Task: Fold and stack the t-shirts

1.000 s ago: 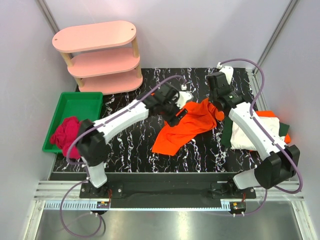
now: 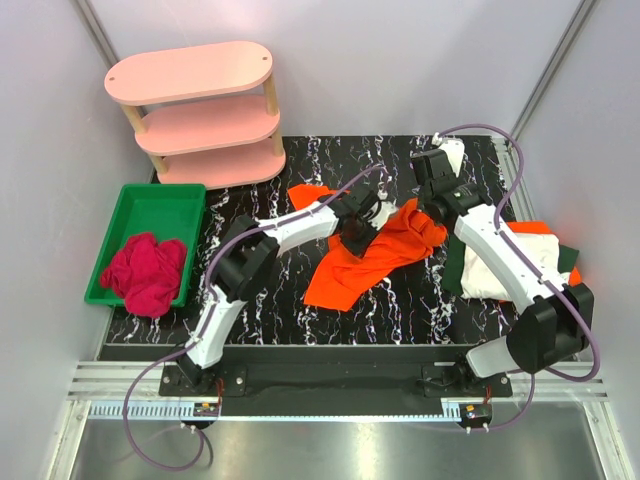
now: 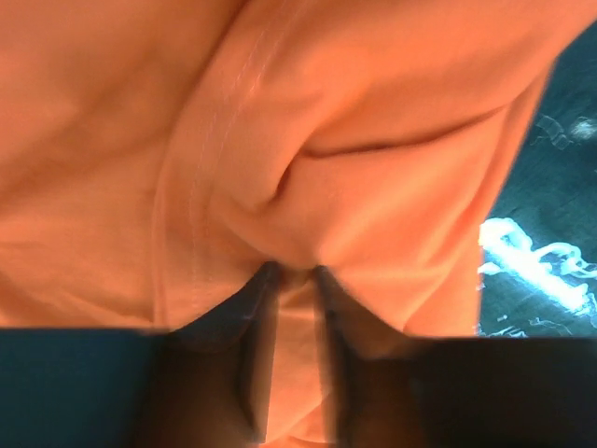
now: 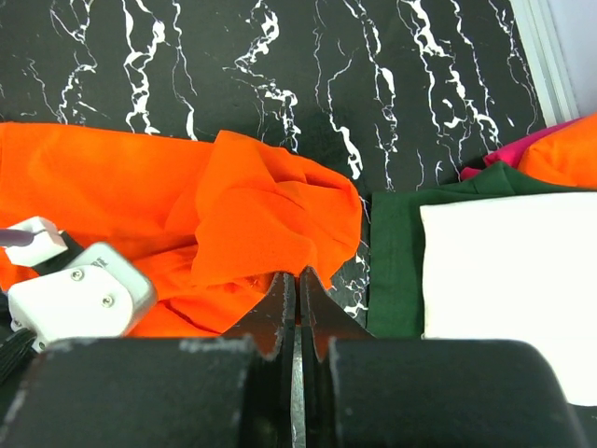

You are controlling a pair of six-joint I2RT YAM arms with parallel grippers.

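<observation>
An orange t-shirt (image 2: 345, 280) lies crumpled and slanting across the middle of the black marbled table. My left gripper is down at its surface, fingertips a narrow gap apart with orange cloth showing between them; whether they grip it I cannot tell. At the shirt's right end, my right gripper is shut, and folds of the orange cloth run into its fingertips. Stacked at the right are folded shirts, with a white one (image 4: 504, 280) over a dark green one (image 4: 396, 252). A crumpled crimson shirt (image 2: 148, 275) lies in the green bin (image 2: 160, 205).
A pink shelf unit (image 2: 205, 110) stands at the back left. Some orange and magenta cloth (image 4: 564, 154) shows beyond the stack. Table is bare in front of the orange shirt and behind it.
My left arm has lowered over the shirt, its gripper moving down onto the cloth. The right arm has hardly moved.
</observation>
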